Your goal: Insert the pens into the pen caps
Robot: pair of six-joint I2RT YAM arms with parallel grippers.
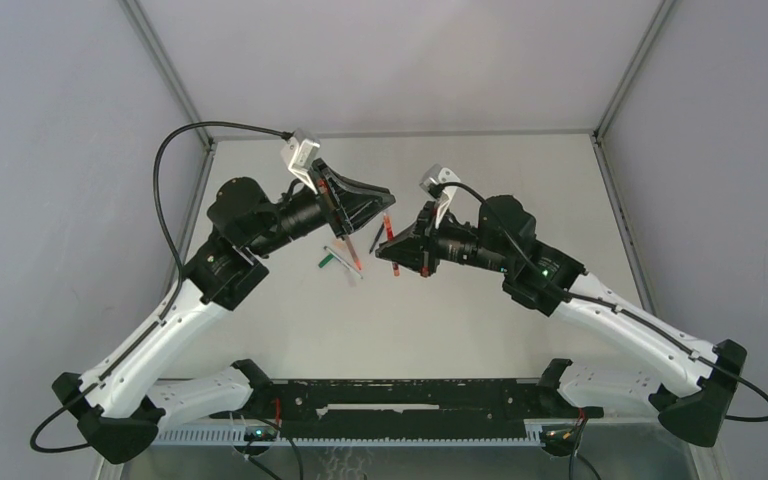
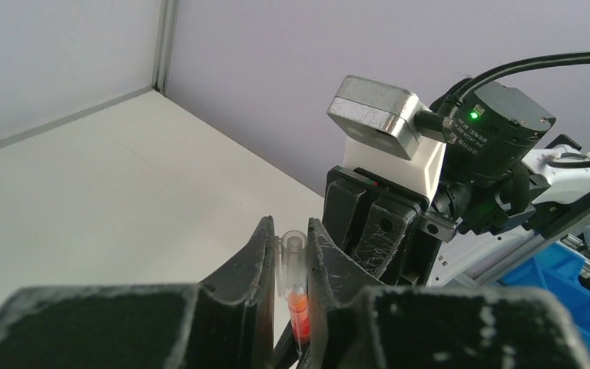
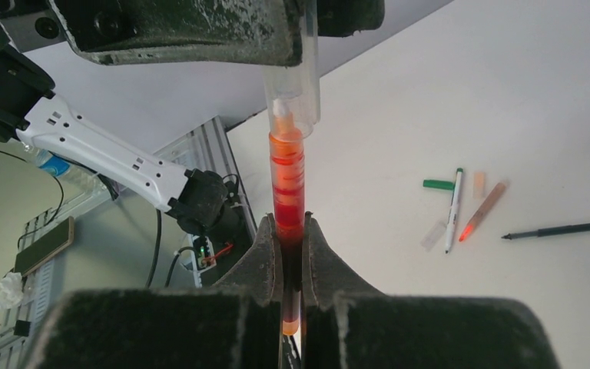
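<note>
My left gripper (image 1: 387, 200) is shut on a clear cap (image 2: 293, 261), held upright between its fingertips in the left wrist view. Below it, my right gripper is shut on an orange-red pen (image 3: 287, 181) standing upright. In the right wrist view the pen's pale tip sits within the outline of the clear cap's lower end; how far inside it is I cannot tell. In the top view both grippers meet over the middle of the table, the left one higher up the picture.
On the white table (image 1: 480, 320) below lie a green cap (image 3: 438, 184), a white pen (image 3: 454, 211), an orange-tipped pen (image 3: 482, 211), a dark pen (image 3: 551, 231) and pale caps (image 3: 478, 185). The table around them is clear.
</note>
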